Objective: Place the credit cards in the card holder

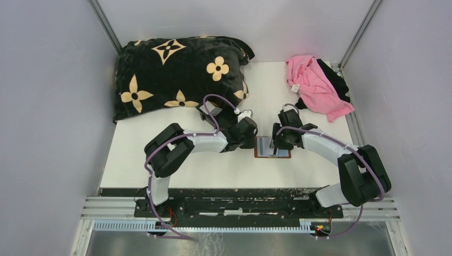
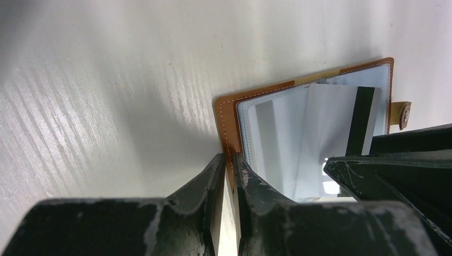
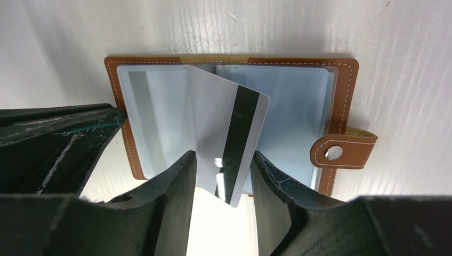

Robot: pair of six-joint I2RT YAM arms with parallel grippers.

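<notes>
The brown card holder lies open on the white table, its clear sleeves facing up. A white card with a black stripe lies slanted over the middle of it, partly over the right sleeve. My left gripper is shut on the holder's left edge, seen in the left wrist view. My right gripper is above the holder with its fingertips part open at the card's stripe and right edge; whether they grip the card I cannot tell.
A dark box holding a pale item sits behind my left arm. A patterned black cushion fills the back left, pink and black cloths the back right. The front table is clear.
</notes>
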